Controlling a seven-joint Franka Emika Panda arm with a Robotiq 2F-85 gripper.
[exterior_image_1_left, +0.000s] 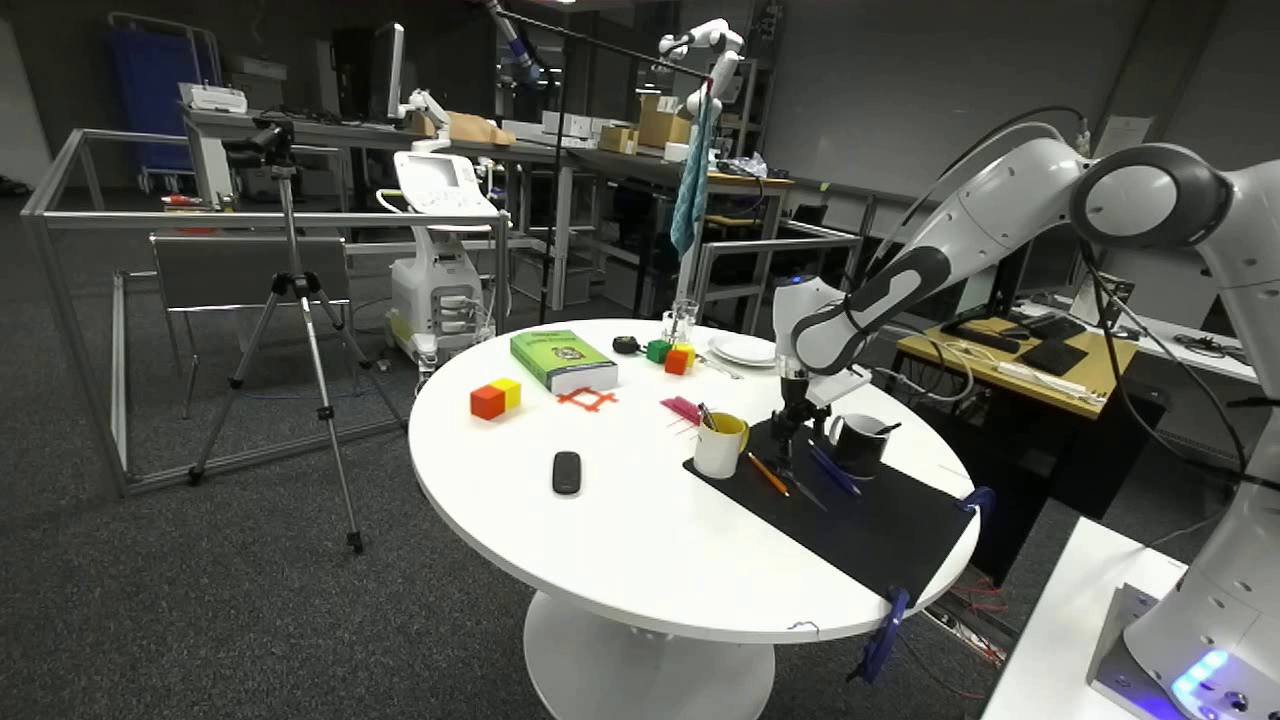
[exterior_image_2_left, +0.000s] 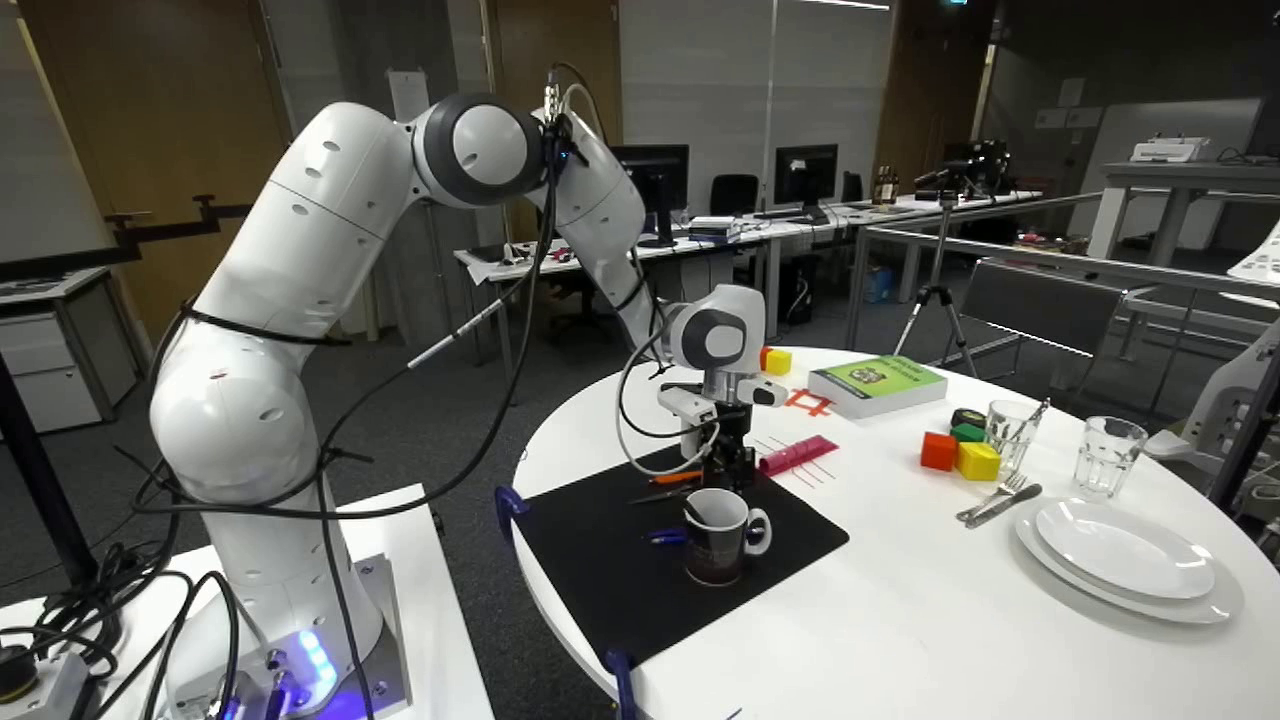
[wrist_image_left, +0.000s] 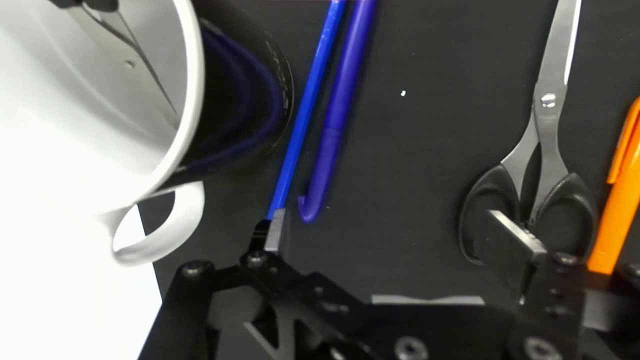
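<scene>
My gripper is open low over the black mat (wrist_image_left: 414, 168), and nothing is held between its fingers. In the wrist view its left fingertip (wrist_image_left: 277, 231) overlaps the lower end of a blue pencil-like stick (wrist_image_left: 309, 96); whether they touch I cannot tell. Beside that stick lies a dark blue pen (wrist_image_left: 342, 102). The right fingertip (wrist_image_left: 510, 249) appears over the black handles of the scissors (wrist_image_left: 547, 126). An orange pen (wrist_image_left: 624, 204) lies farther right. At the left stands a dark mug (wrist_image_left: 240, 102) with a white inside, holding another scissors-like tool (wrist_image_left: 126, 60).
A white and yellow mug (exterior_image_1_left: 717, 446) with pens stands at the mat's corner. The green book (exterior_image_1_left: 564, 360), colored blocks (exterior_image_1_left: 488, 402), black mouse (exterior_image_1_left: 566, 473) and plates (exterior_image_2_left: 1128, 558) sit elsewhere on the white table. Blue clamps (exterior_image_1_left: 882, 636) grip the mat's edge.
</scene>
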